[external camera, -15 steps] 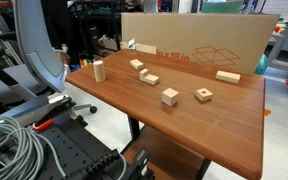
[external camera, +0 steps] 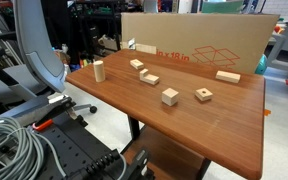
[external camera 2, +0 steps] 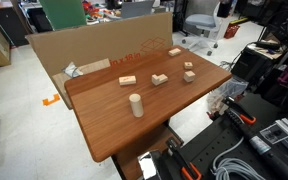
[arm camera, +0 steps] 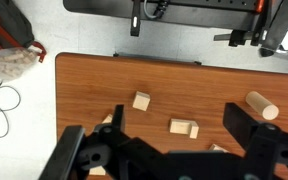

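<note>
My gripper stands open above the table in the wrist view, its dark fingers wide apart with nothing gripped. Below the gap lies a small wooden cube [arm camera: 141, 101], and a wooden block with a smaller piece at its end [arm camera: 184, 127] is nearby. An upright pale cylinder [external camera: 99, 71] stands near the table's left edge in exterior view 1; the wrist view has this cylinder [arm camera: 262, 105] at the right. A square piece [external camera: 203, 95] sits beside the cube [external camera: 169, 97]. Farther back is a rectangular block [external camera: 228, 77]. The fingers partly hide other pieces in the wrist view.
A tall cardboard panel [external camera: 199, 42] stands along the far side of the brown table [external camera: 229, 125]. Coiled cables [external camera: 14, 150] lie on the dark base at the near side. The table's front right area is bare.
</note>
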